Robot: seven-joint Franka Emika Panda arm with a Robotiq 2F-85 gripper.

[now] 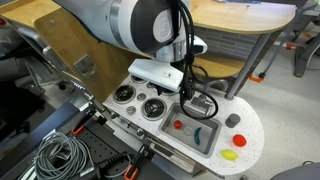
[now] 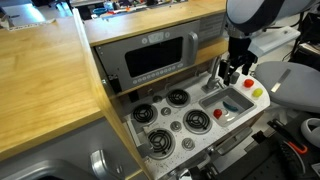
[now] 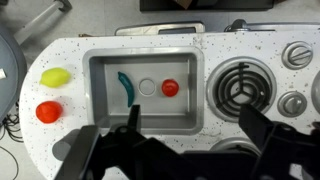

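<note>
My gripper hangs above the counter close to the sink, its dark fingers spread wide at the bottom of the wrist view with nothing between them. Below it is the grey rectangular sink (image 3: 107,72). Inside lie a curved teal item (image 3: 126,88) and a small round red item (image 3: 170,87), apart from each other, with a drain ring between them. In exterior view 1, the gripper (image 1: 185,91) is over the area between the stove burners and the sink; both items, teal (image 1: 197,134) and red (image 1: 177,124), show clear of it.
Beside the sink stand a yellow fruit-like item (image 3: 55,76), a red round item (image 3: 48,111) and a grey cup (image 1: 232,120). A faucet (image 1: 203,102) rises at the sink's back edge. Several burners (image 1: 153,108) fill the other side. A microwave (image 2: 155,62) stands behind the counter.
</note>
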